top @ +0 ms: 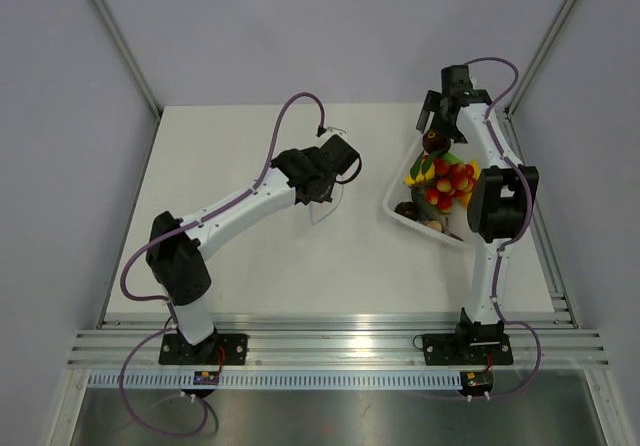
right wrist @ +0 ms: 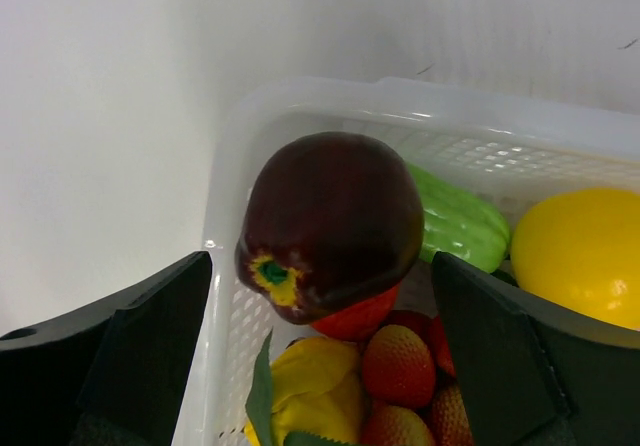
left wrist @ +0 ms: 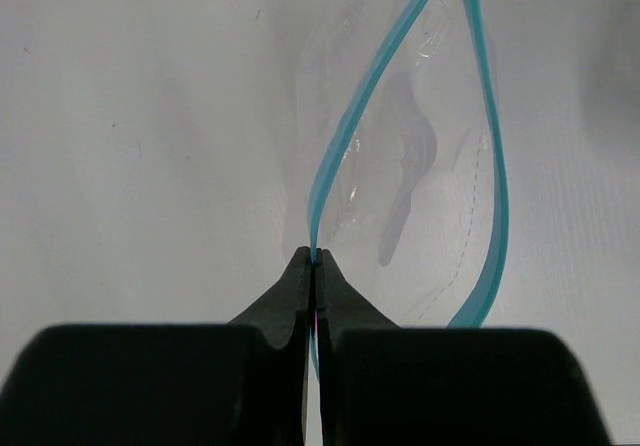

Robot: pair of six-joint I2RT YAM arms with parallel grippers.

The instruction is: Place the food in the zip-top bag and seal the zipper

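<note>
My left gripper is shut on the rim of the clear zip top bag, whose blue zipper edges part into a loop in the left wrist view. In the top view that bag hangs at mid-table, mostly under the arm. My right gripper is open over the back left corner of a white bin, around a dark purple mangosteen-like fruit. Nearby lie a green vegetable, a yellow fruit, strawberries and a yellow item.
In the top view the bin also holds dark round items and leafy greens at its front. The table is bare left of the bag and between the bag and the bin's front.
</note>
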